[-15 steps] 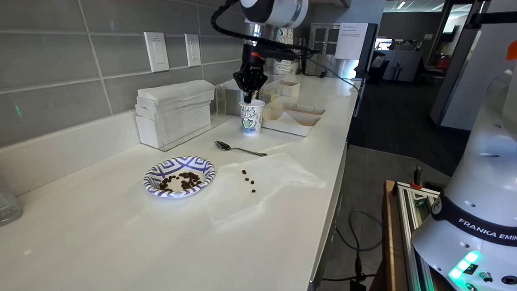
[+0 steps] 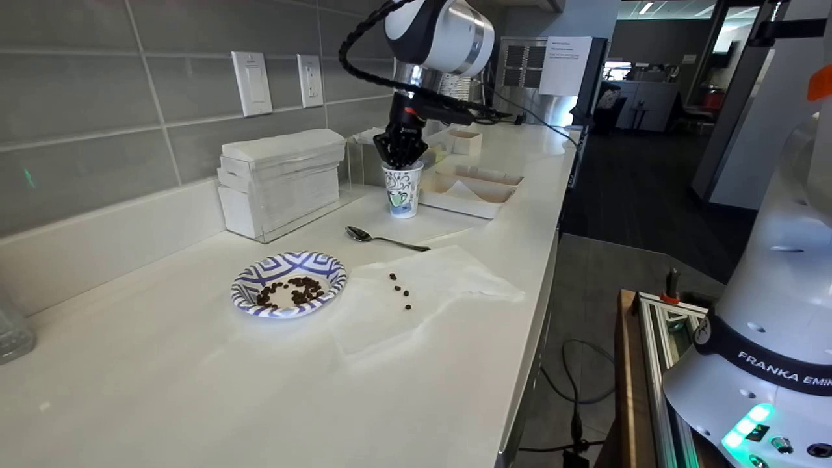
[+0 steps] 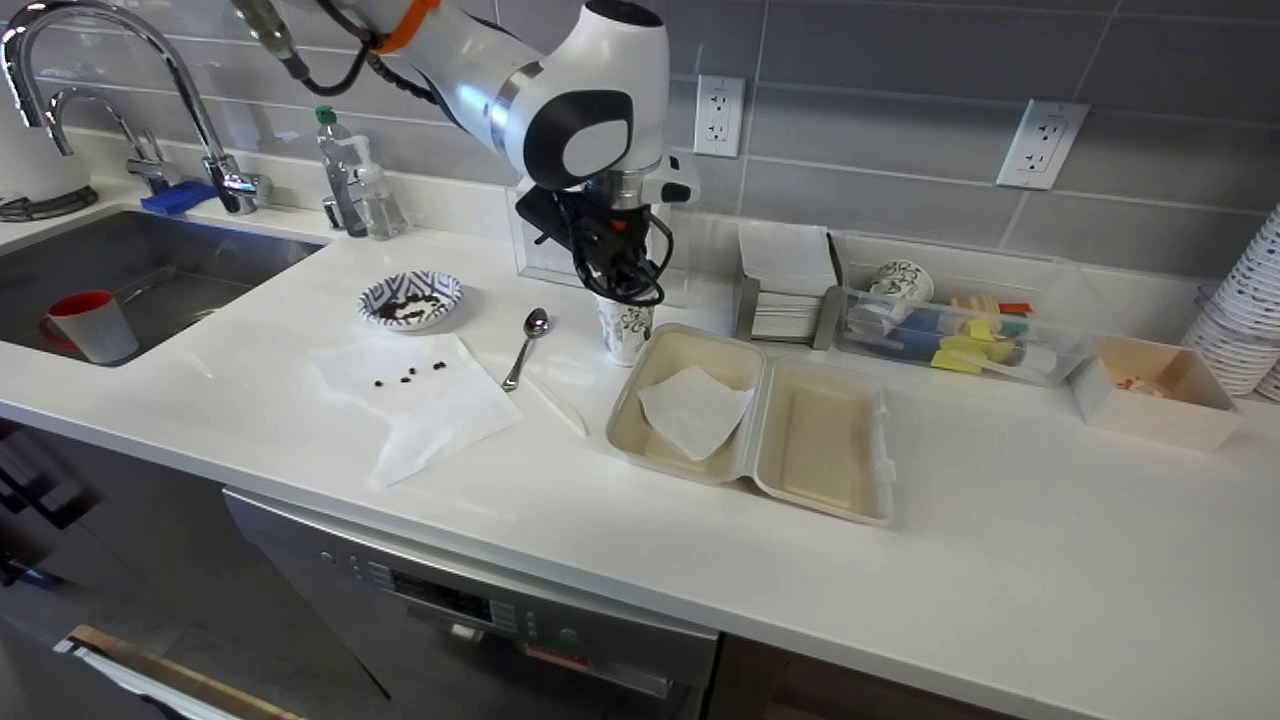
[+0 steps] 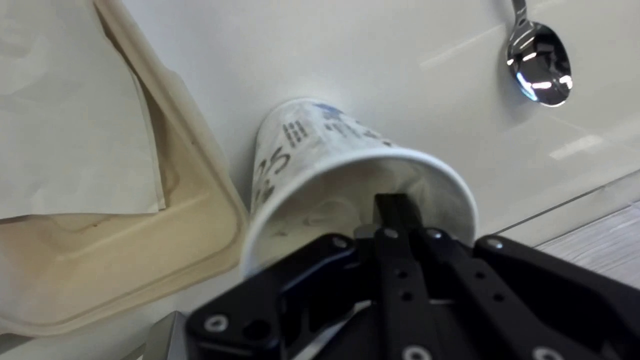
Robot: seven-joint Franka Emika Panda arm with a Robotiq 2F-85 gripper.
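A patterned paper cup (image 2: pixel 402 195) stands upright on the counter beside the takeout box. My gripper points down into the cup's mouth, its fingers together below the rim. In the wrist view the cup (image 4: pixel 306 138) shows a pale inside, and nothing is visible between the fingertips. The lowest part of the fingers is hidden by the cup in both exterior views. A metal spoon (image 3: pixel 524 348) lies on the counter nearby. The blue-and-white bowl (image 2: pixel 288 285) holds dark beans (image 2: pixel 305 289).
Several loose beans (image 2: pixel 396 288) lie on a white napkin (image 3: pixel 420 414). The open takeout box (image 3: pixel 828 432) sits close beside the cup. Napkin holders (image 3: pixel 786 288) and a clear bin (image 3: pixel 948 324) line the wall. The front right side of the counter is clear.
My gripper has lowered, bringing its fingers farther into the cup. The cup has shifted very slightly left in exterior view 1; bowl, spoon and napkin look unchanged.
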